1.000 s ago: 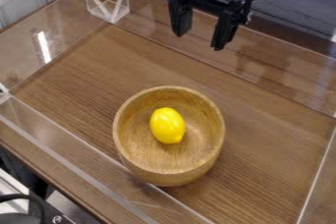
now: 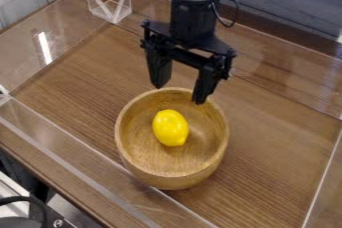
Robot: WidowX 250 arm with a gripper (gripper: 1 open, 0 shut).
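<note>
A yellow egg-shaped object (image 2: 170, 127) lies in a round wooden bowl (image 2: 206, 158) in the lower middle of the camera view. My black gripper (image 2: 179, 88) hangs just above the bowl's back rim, its two fingers spread wide apart to either side, with nothing seen between them.
The wooden table (image 2: 271, 162) has free room to the right and left of the bowl. A clear plastic object (image 2: 110, 0) stands at the back left. Pale edges border the table at the lower left and far right, with a dark cable at the bottom left corner.
My gripper has come down and toward the front from the back of the table to above the bowl. The bowl and yellow object look unmoved.
</note>
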